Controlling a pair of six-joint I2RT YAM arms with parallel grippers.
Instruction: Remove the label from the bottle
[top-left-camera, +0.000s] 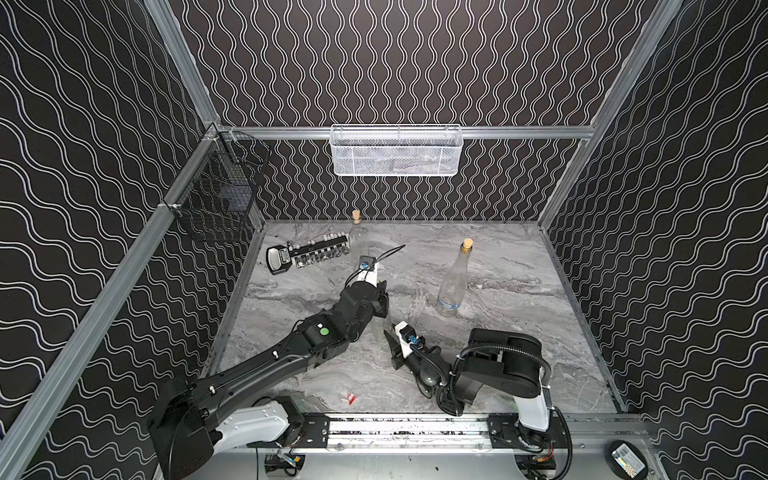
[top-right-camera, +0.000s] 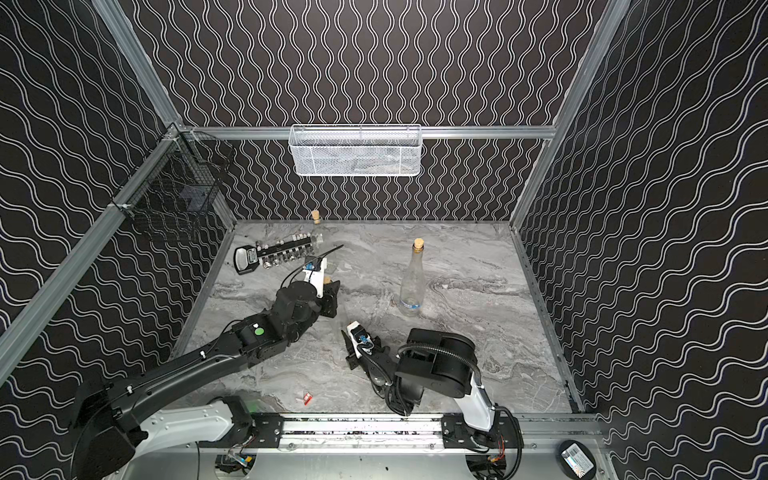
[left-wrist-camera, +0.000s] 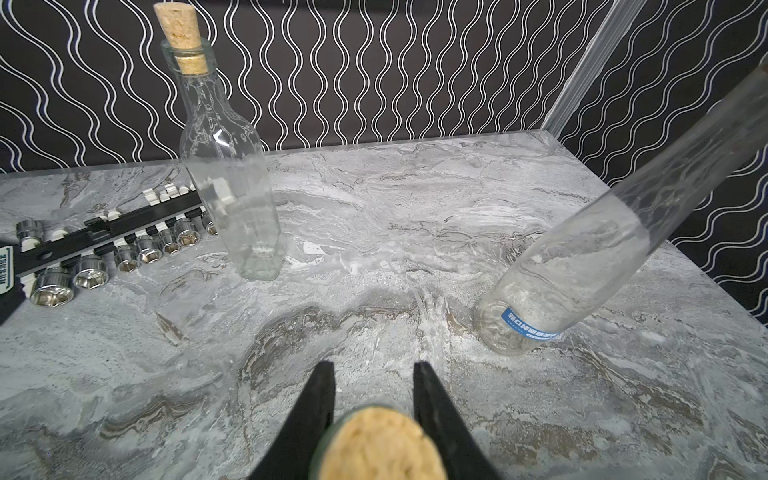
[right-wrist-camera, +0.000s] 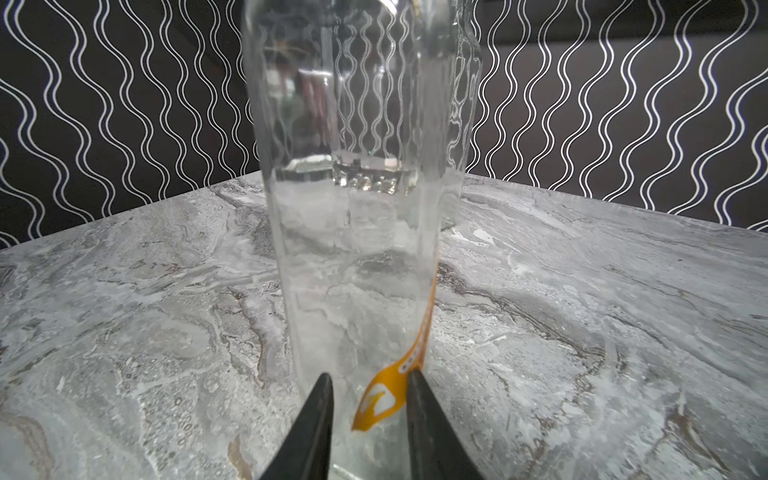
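My left gripper is shut on the neck of a clear glass bottle, just below its cork. That bottle hangs tilted close in front of my right gripper. Low on its side a narrow orange label shows, curving up along the glass. The right fingers stand apart, with the label's lower end seen between them; whether they touch it cannot be told. In the top left view the left gripper is just beyond the right gripper.
A corked bottle with a blue label stands to the right, and another corked bottle at the back left beside a socket set. A red scrap lies near the front edge. The right side of the table is otherwise clear.
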